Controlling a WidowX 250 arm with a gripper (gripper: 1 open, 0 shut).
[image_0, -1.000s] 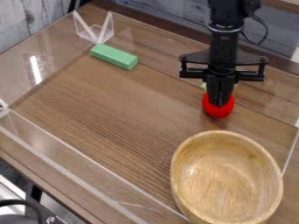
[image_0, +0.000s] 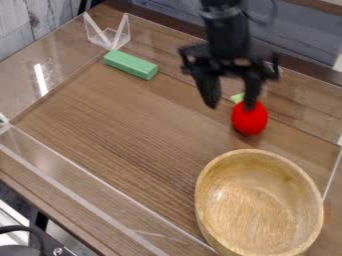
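Note:
My gripper (image_0: 223, 78) hangs in the upper middle, its dark fingers apart and pointing down, open. A red tomato-like object (image_0: 249, 119) with a pale green top lies on the wooden table just below and right of it, not held.
A large beige bowl (image_0: 255, 205) fills the lower right. A green block (image_0: 130, 64) lies at the upper left, near a clear wire-like shape at the back. The left and middle of the table (image_0: 107, 150) are otherwise clear. A black cable is at the lower left edge.
The gripper has risen off the red object since a second ago and is now slightly left of the object, which stays in about the same place.

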